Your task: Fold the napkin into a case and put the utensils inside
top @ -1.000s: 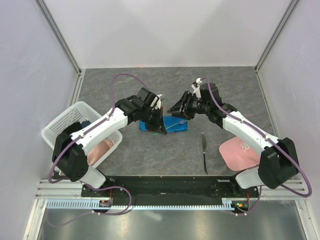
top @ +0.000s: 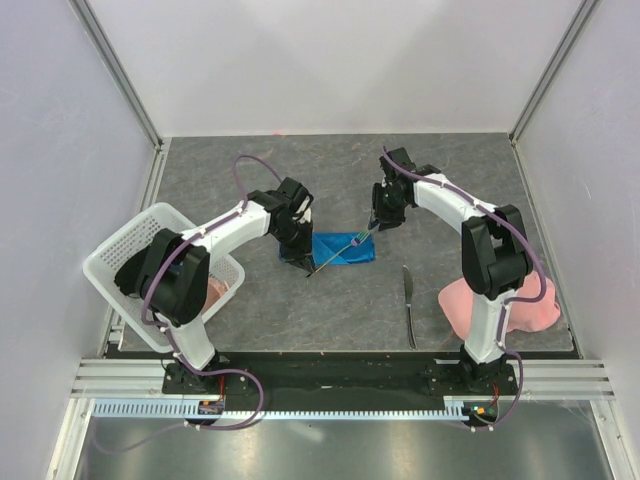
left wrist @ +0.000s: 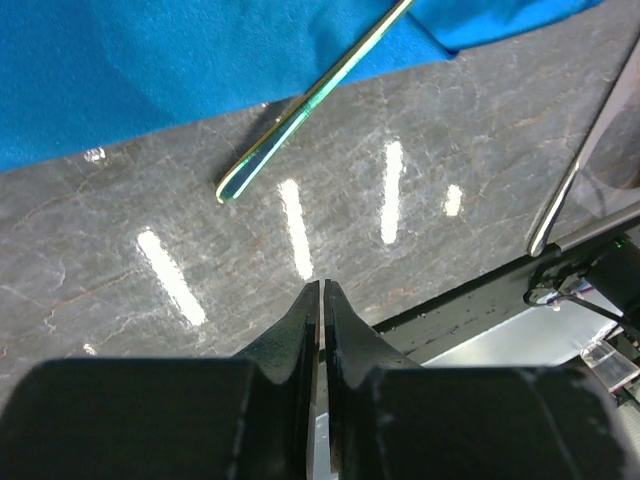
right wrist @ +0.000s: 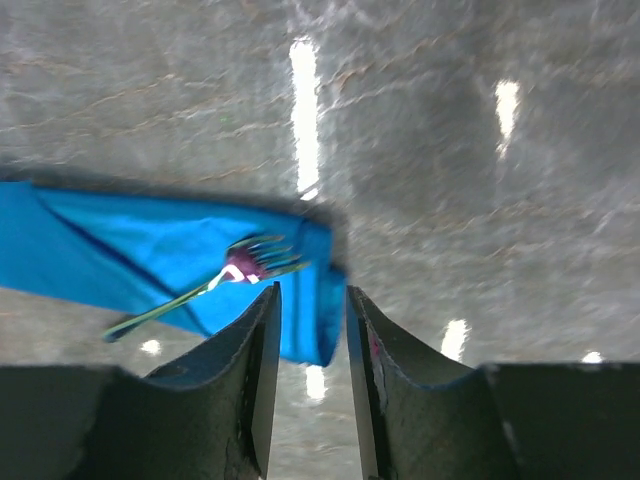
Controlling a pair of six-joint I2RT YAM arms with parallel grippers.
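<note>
The blue napkin (top: 345,255) lies folded into a narrow strip mid-table. Slanting across it is a fork (right wrist: 240,265) with a purplish head, its tines on the napkin near the right end. The fork's greenish handle (left wrist: 345,66) runs out past the near edge onto the bare table. A knife (top: 408,300) lies apart, to the right and nearer the front. Over the napkin's left part, my left gripper is shut with nothing between its fingers. Above the right end, my right gripper has its fingers spread, the gap between them empty.
A white basket (top: 235,272) holding dark and pinkish items stands at the left. Pink cloth (top: 535,316) lies at the right, partly behind the right arm. The back and front middle of the grey table (top: 270,325) are clear.
My right gripper has gone down toward the napkin's right end. The left gripper shifted slightly left. The fork stands at a similar slant.
</note>
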